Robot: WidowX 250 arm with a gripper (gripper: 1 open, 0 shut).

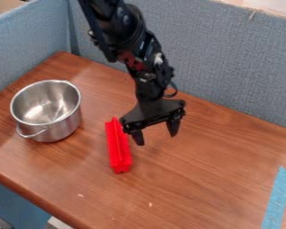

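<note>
A black robot gripper [155,137] hangs over the middle of the wooden table, fingers pointing down and apart, with nothing visible between them. Its left finger is close to the upper end of a long red bar [119,150], which lies lengthwise on the table. A steel pot [46,112] with side handles stands to the left of the red bar.
Padded grey-blue walls [223,67] border the table [206,179] at the back and left. A light blue strip [278,197] lies at the right edge. The front and right middle of the table are clear.
</note>
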